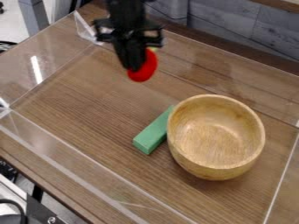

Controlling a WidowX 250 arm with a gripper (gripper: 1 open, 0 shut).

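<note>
My gripper (132, 54) is at the top centre of the camera view, on the dark arm, with a red round object (146, 63) at it; motion blur hides whether the fingers grip it. The red object appears raised above the wooden table (70, 114). A wooden bowl (216, 138) sits at the right, and a green block (153, 131) lies just left of it.
The left and middle of the table are clear. A cable runs near the lower left edge (12, 210). The back right of the table is also free.
</note>
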